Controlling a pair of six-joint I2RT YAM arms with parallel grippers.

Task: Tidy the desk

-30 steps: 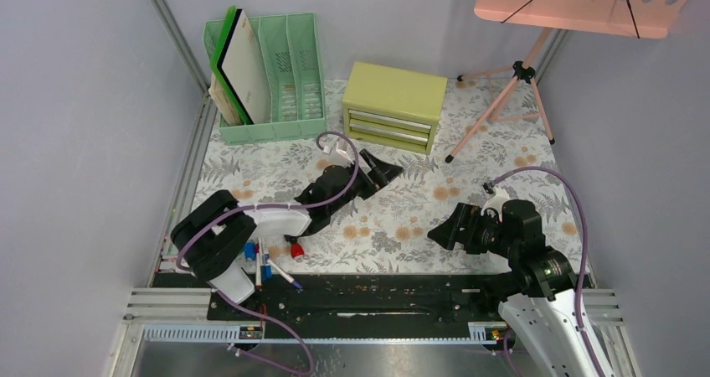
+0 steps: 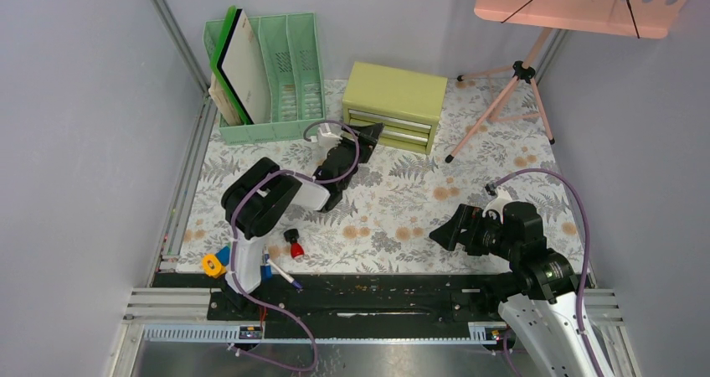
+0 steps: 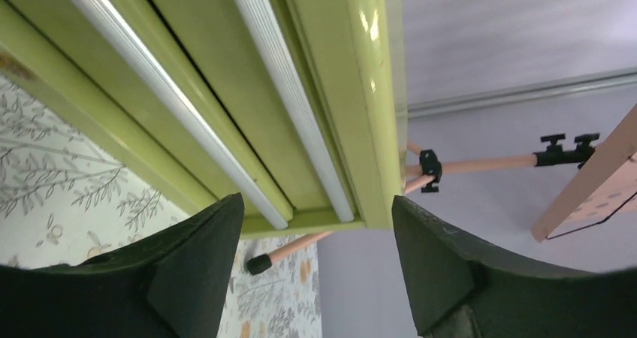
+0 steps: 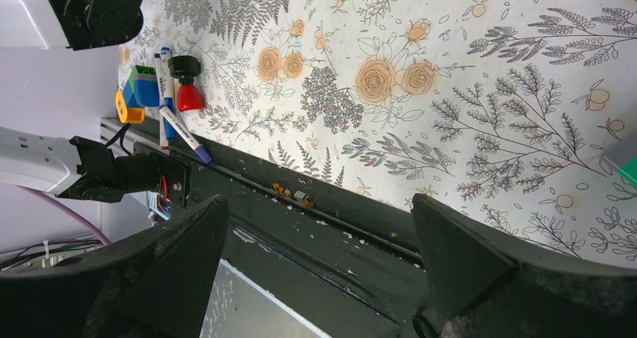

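Observation:
The green drawer cabinet [image 2: 393, 100] stands at the back middle of the desk, both drawers shut, with silver strips [image 3: 300, 105] along their fronts. Close against its left front is my left gripper [image 2: 374, 134]; its fingers [image 3: 206, 255] are apart, with the cabinet's front and end beyond them and nothing held. Over the right front of the desk my right gripper [image 2: 444, 236] hangs open and empty. Several pens [image 4: 184, 134], a red-and-black object [image 4: 189, 96] and a yellow ring-shaped item [image 2: 213, 265] lie at the front left, partly behind the left arm in the top view.
A pale green rack [image 2: 272, 131] with a green-edged board [image 2: 251, 67] stands at the back left. The pink stand [image 2: 502, 100] spreads its legs at the back right. Clear patterned cloth [image 2: 402, 218] covers the middle.
My left gripper has moved toward the back and a little left, up to the cabinet's front. Its arm's elbow swung right and back. The right arm has barely moved.

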